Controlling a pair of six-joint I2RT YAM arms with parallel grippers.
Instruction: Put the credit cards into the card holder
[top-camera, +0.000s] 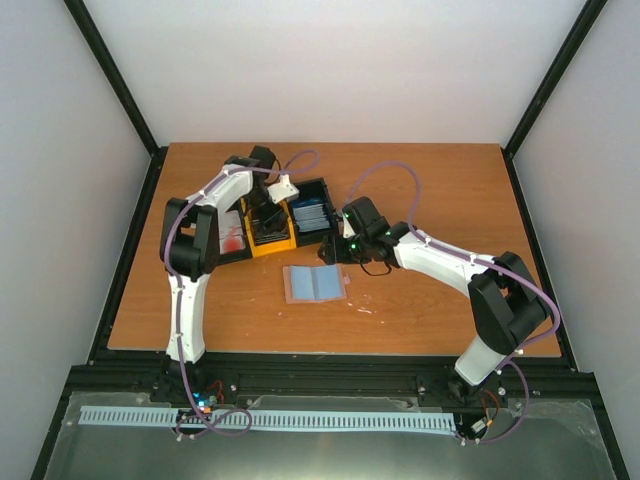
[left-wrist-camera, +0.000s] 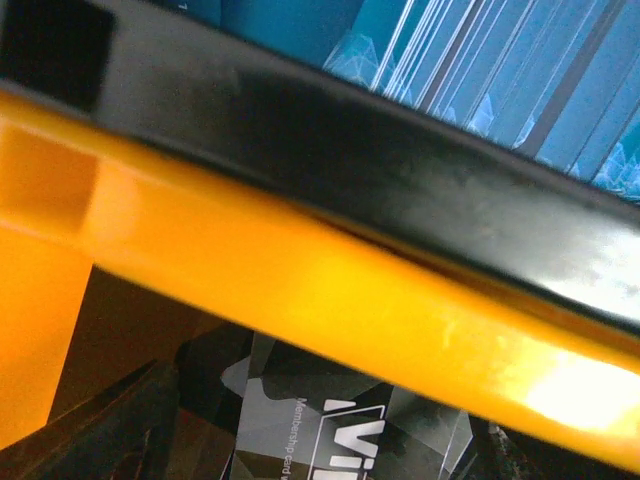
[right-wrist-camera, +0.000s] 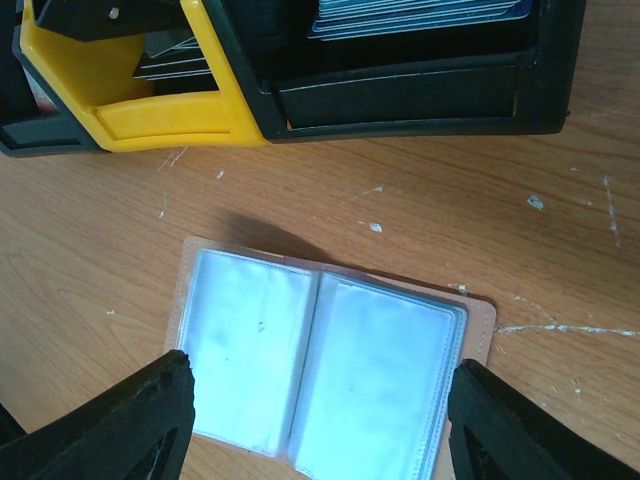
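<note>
The open card holder (top-camera: 315, 284), pale with two clear pockets, lies flat on the table; it fills the lower middle of the right wrist view (right-wrist-camera: 385, 370). Inside the yellow bin (top-camera: 273, 248) stand black cards; one, a black membership card (left-wrist-camera: 345, 440), faces the left wrist camera. My left gripper (top-camera: 268, 222) reaches down into that bin, its fingers (left-wrist-camera: 110, 435) apart on either side of the black card. The other finger is dark and partly hidden by the bin wall. Above the card holder, my right gripper is open and empty.
To the yellow bin's right is a black bin of blue cards (top-camera: 311, 215). On its left, another black bin holds red-and-white cards (top-camera: 231, 232). Bare wood (top-camera: 220, 315) surrounds the card holder.
</note>
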